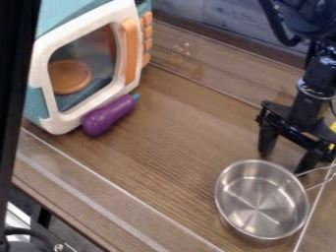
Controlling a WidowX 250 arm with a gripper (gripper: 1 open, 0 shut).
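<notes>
My black gripper (292, 136) is low at the right of the view, just behind a steel pot (260, 202) whose thin handle runs right beneath it. Whether its fingers are apart or closed on anything is unclear. A purple eggplant (108, 115) lies on the wooden counter (164, 157) at the left, beside a toy microwave (86, 59) with an orange disc (71, 75) inside.
The middle of the counter is clear. A grey backsplash (243, 22) runs along the back. The counter's front edge and a dark area are at the lower left.
</notes>
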